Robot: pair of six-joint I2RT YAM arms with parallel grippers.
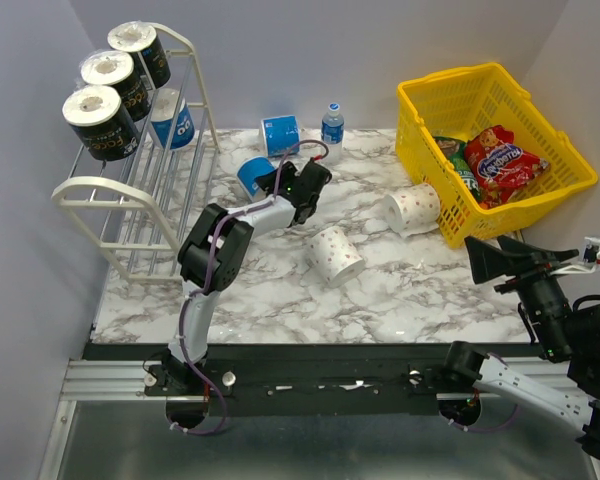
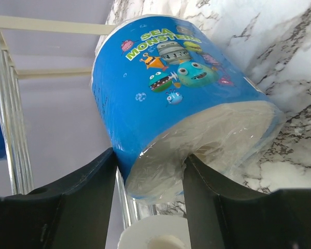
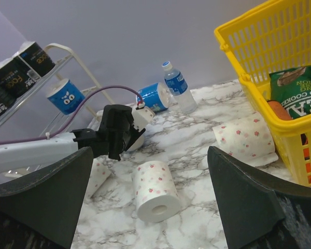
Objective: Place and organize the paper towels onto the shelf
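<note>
My left gripper is on the end of a blue SEA MONSTERS roll (image 2: 176,67) lying on the marble table, fingers either side of its near rim, partly open; whether it grips firmly is unclear. The white shelf (image 1: 130,205) holds three black rolls (image 1: 100,125) on top and a blue roll (image 1: 172,120) below. Another blue roll (image 1: 278,135) lies at the back; two white patterned rolls (image 1: 333,255) (image 1: 410,210) lie mid-table and right. My right gripper (image 1: 500,262) stands open at the lower right, empty.
A water bottle (image 1: 332,130) stands at the back. The yellow basket (image 1: 420,110) with snack bags fills the back right. The front middle and right of the table are fairly clear.
</note>
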